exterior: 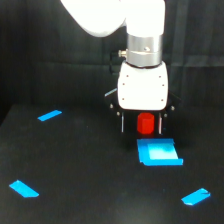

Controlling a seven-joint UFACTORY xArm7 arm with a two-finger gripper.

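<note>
A small red block [146,123] shows beneath the white hand, just behind the far edge of a blue square [160,151] marked on the dark table. My gripper [141,124] points down with its thin fingers set wide apart, one to either side of the block in this view. A dark gap separates the left finger [122,121] from the block, so the gripper looks open. Whether the fingertips are level with the block or in front of it, I cannot tell. The hand hides anything directly behind it.
Blue strips lie flat on the black surface at the far left [49,115], near left [23,188] and near right [196,197]. Bare table fills the left and front. A dark curtain [50,50] hangs at the back.
</note>
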